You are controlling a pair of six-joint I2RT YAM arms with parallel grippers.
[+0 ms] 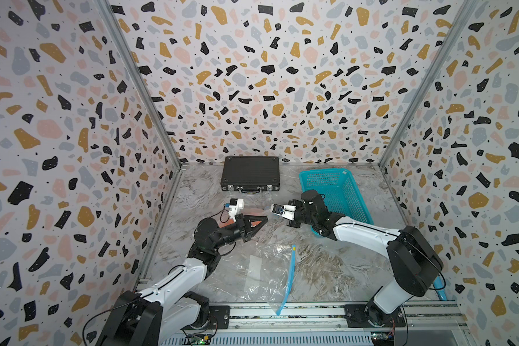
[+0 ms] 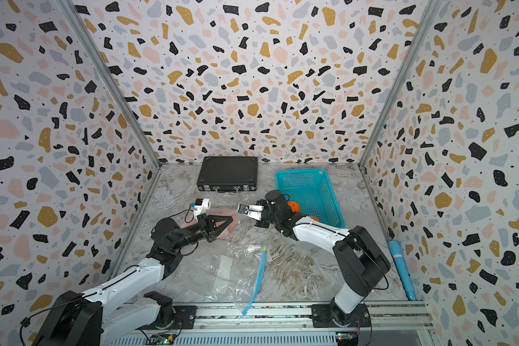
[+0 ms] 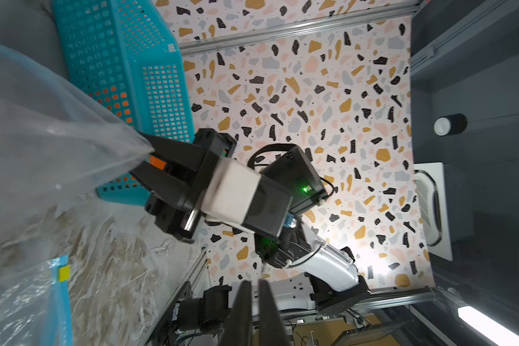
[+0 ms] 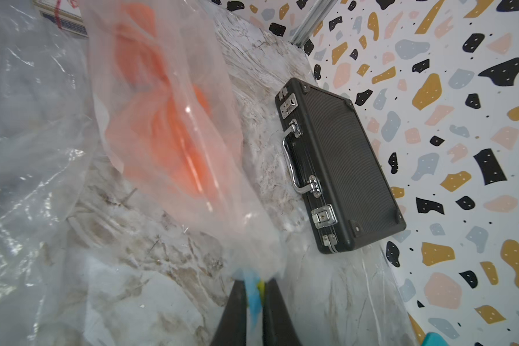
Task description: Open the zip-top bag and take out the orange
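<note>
A cloudy zip bag with orange shapes inside fills much of the right wrist view; its plastic spreads across the left wrist view too. My right gripper is shut on the bag's blue-and-yellow zip edge. The left wrist view shows that gripper's dark fingers pinching a gathered corner. My left gripper stands open near the bag, its fingertips apart. In the left wrist view no plastic shows between the left fingers, though they are blurred. Whether the bag's mouth is open, I cannot tell.
A teal basket with oranges stands behind the right arm. The black case lies at the back. A flat clear bag with a blue strip covers the front table. Bare table shows at front right.
</note>
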